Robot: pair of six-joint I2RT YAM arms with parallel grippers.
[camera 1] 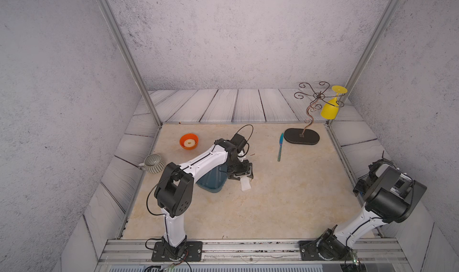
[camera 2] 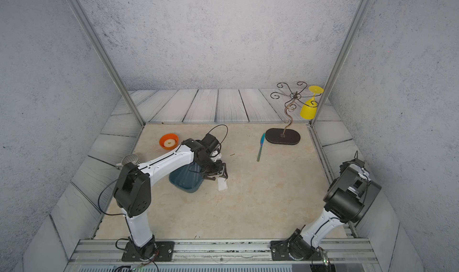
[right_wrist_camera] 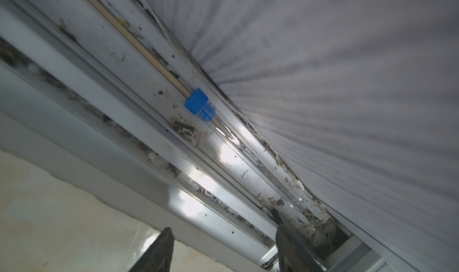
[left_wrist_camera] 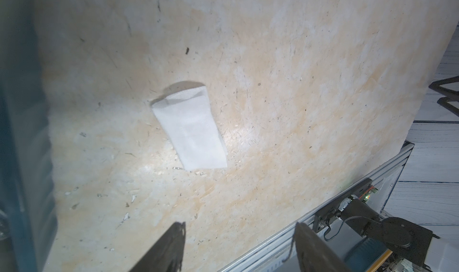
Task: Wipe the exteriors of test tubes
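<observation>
A folded white wipe lies flat on the table beside the blue tray. My left gripper hangs over it, open, fingers apart with nothing between. In the right wrist view a clear test tube with a blue cap lies in the metal rail channel along the right edge, in line with a thin wooden stick. My right gripper is above that rail, open and empty.
An orange bowl and striped mug stand on the left. A blue knife and metal stand with a yellow glass are at back right. The right-centre table is clear.
</observation>
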